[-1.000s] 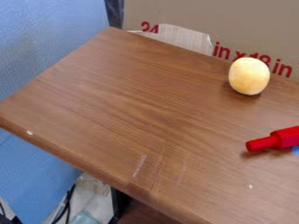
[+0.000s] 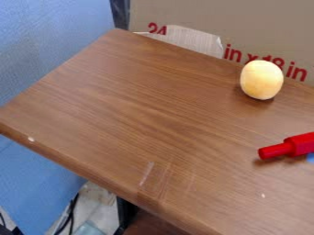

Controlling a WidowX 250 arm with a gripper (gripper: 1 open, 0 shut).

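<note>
A pale yellow, rounded object (image 2: 262,79) sits upright toward the back right of the wooden table. At the right edge of the view, a red cylindrical object (image 2: 292,145) lies on its side with its narrower end pointing left. A small bit of blue (image 2: 309,158) shows just under it, cut off by the frame. My gripper is not visible.
A cardboard box wall (image 2: 185,18) with red printing stands behind the table. A blue padded surface (image 2: 37,55) runs along the left, with dark cables below it. The left and middle of the tabletop are clear.
</note>
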